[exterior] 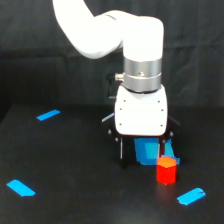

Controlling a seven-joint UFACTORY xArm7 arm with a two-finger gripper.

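Observation:
My gripper [141,153] hangs below the white arm, near the middle of the camera view. Its thin dark fingers are hard to make out against the black surface, but they stand apart, so it looks open. A small red block [166,170] sits just to the right and in front of the gripper. Behind the gripper's right side is a blue tray-like piece [147,152], partly covered by the gripper and the red block. Whether a finger touches the red block or the blue piece, I cannot tell.
Flat blue strips lie on the dark surface: one at the far left [48,115], one at the near left [20,188] and one at the near right [191,197]. Bare surface fills the left and front middle.

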